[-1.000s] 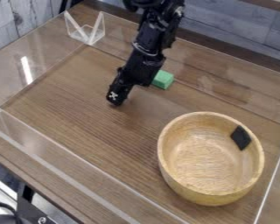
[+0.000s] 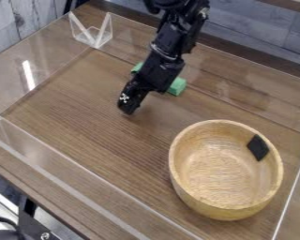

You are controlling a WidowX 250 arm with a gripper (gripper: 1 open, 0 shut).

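The black robot arm (image 2: 168,52) reaches down from the top centre of the camera view. Its gripper (image 2: 134,98) is low over the middle-left of the wooden table, and I cannot tell how far its fingers are apart or whether anything is between them. A green object (image 2: 175,84) lies just behind the arm to the right, partly hidden by it.
A round tan bowl (image 2: 225,183) with a black patch on its right side fills the lower right of the table. Clear plastic pieces stand at the left edge and top left. The lower left and upper right of the table are clear.
The arm has shifted slightly; the green object shows a little further left than a second ago, more behind the arm.
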